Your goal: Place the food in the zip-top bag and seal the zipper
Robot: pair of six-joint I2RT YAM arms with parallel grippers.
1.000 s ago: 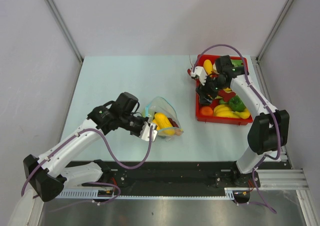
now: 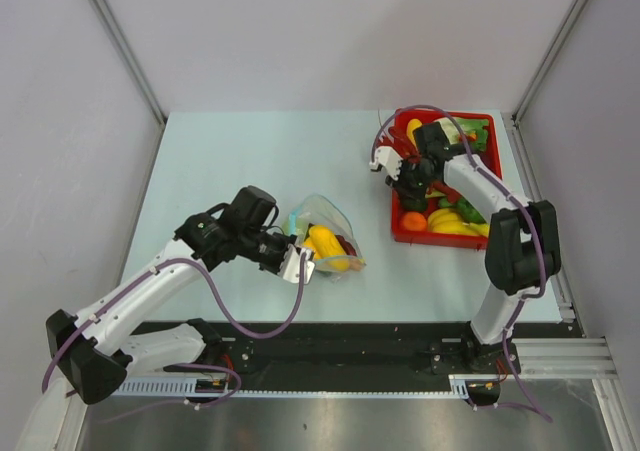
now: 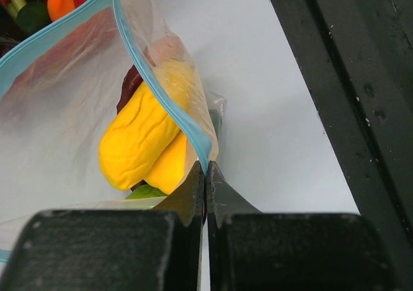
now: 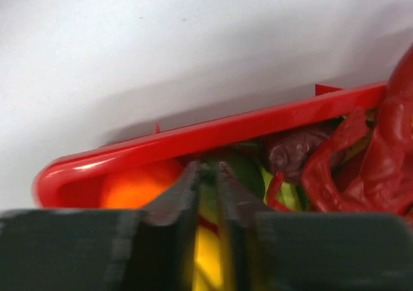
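The clear zip bag (image 2: 322, 216) with blue zipper lies at the table's middle, holding yellow food (image 3: 139, 133), dark red items and something green. My left gripper is shut at the bag's rim. The red bin (image 2: 396, 233) at the right holds produce: an orange (image 2: 413, 221), bananas, greens, red items. My right gripper is down in the bin over a dark green round item (image 4: 239, 175) beside the orange; its fingers are blurred, and whether they hold it is unclear.
The white table (image 2: 220, 151) is clear at back left and between bag and bin. A dark front edge (image 2: 350, 336) runs below the bag.
The right arm has shifted left and down over the bin, its gripper settling among the produce near the orange. The left arm and bag are essentially unchanged.
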